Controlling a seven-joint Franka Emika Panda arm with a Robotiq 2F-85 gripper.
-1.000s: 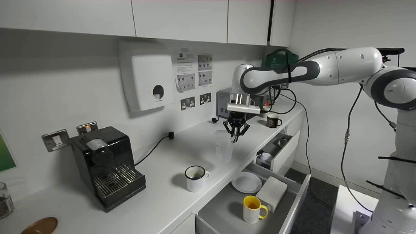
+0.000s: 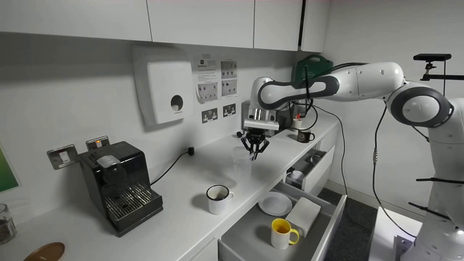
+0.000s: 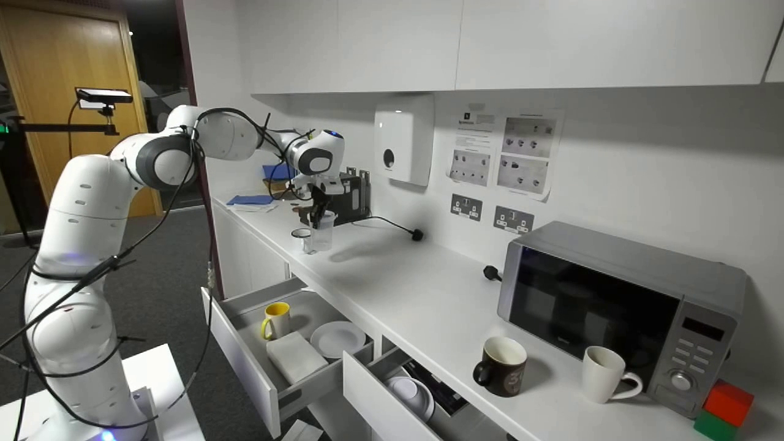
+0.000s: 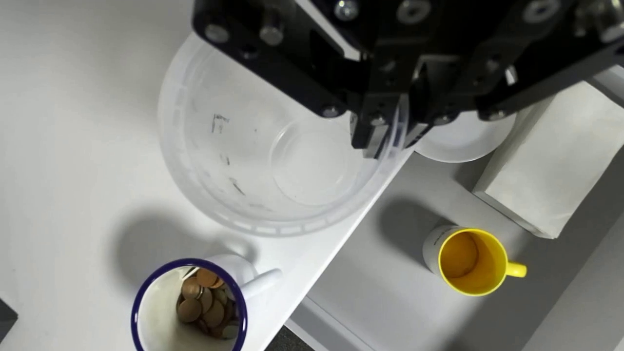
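My gripper is shut on the rim of a clear plastic container, one finger inside the wall and the other outside. The container looks empty, with faint dark marks on its inner wall. In exterior view 1 the gripper hangs over the white counter, and the see-through container sits below and left of it. Whether its base touches the counter is hard to tell. A white mug with a dark blue rim stands on the counter nearby; coins lie inside it in the wrist view.
An open drawer below the counter holds a yellow-lined mug, a plate and a white box. Another open drawer lies beyond. A coffee machine and a microwave stand against the wall.
My gripper and the container have shifted left along the counter and slightly toward the wall. The mugs and drawers stay where they were.
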